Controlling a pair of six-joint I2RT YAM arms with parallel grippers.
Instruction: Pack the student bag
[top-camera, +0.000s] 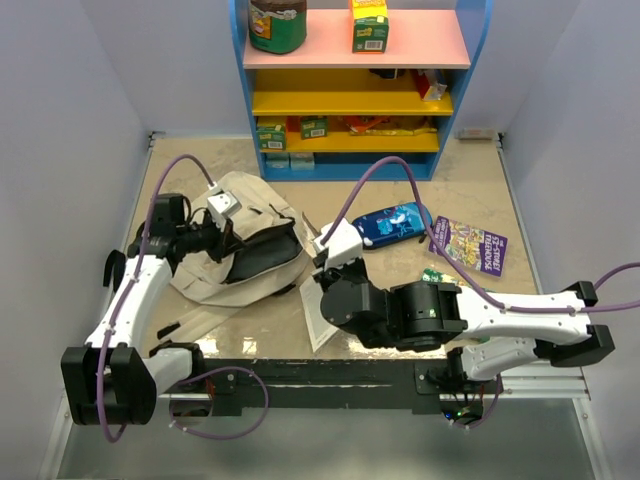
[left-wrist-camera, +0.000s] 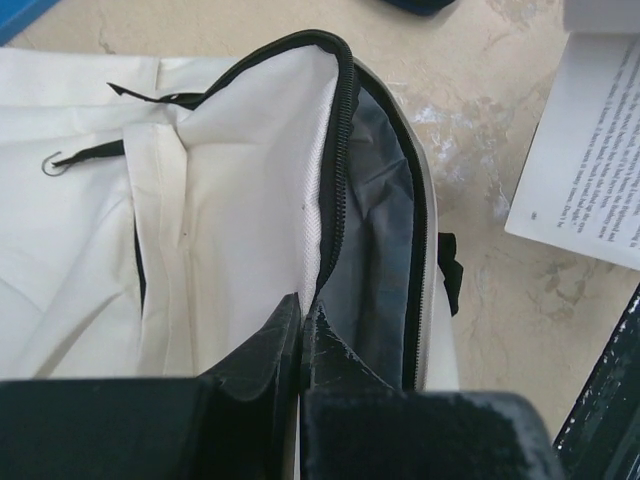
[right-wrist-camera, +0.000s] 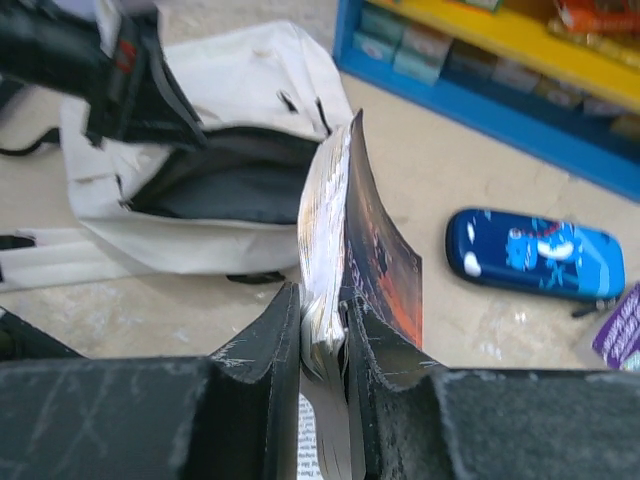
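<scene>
The cream bag (top-camera: 230, 285) lies at left, its dark inside showing. My left gripper (top-camera: 232, 243) is shut on the bag's zipped edge (left-wrist-camera: 320, 170), holding the opening apart. My right gripper grips a thin book (right-wrist-camera: 375, 260) with a dark, reddish cover and hangs right of the bag in the top view, the book raised with its pages toward the right wrist camera.
A blue pencil case (top-camera: 390, 225) and a purple book (top-camera: 470, 245) lie to the right, with a green book (top-camera: 440, 278) partly hidden by the right arm. The shelf unit (top-camera: 345, 95) stands behind.
</scene>
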